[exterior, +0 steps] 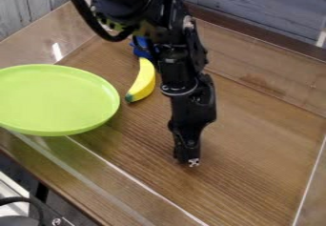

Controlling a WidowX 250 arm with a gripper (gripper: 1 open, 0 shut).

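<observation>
The black gripper (188, 159) points straight down at the wooden table (254, 173), its tips low near the surface right of centre. It is shut, with nothing clearly visible between its fingers apart from a small pale speck at the tips that is too small to identify. A green plate (51, 96) lies to the left, and a yellow banana (144, 77) lies between plate and arm, upper left of the gripper.
A blue object (140, 48) is partly hidden behind the arm at the back. A wooden wall (249, 15) closes the rear. The table's right part is clear; its front left edge borders a dark gap with a cable.
</observation>
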